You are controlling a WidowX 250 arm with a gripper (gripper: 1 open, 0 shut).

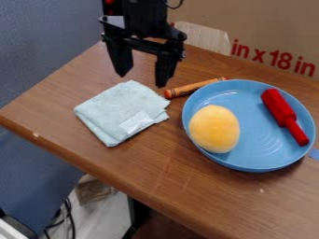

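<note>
My black gripper (142, 58) hangs open over the back left of the wooden table, its two fingers apart with nothing seen between them. Below it lies a folded pale blue cloth (121, 112). An orange stick (187, 87) lies right of the cloth. A blue plate (256, 161) holds a yellow rounded object (214, 128) and a red bottle-shaped object (283, 116).
A cardboard box (268, 37) with red print stands behind the table. The table's left edge drops to a blue-grey surface and some cables. The table's front and back left are otherwise clear.
</note>
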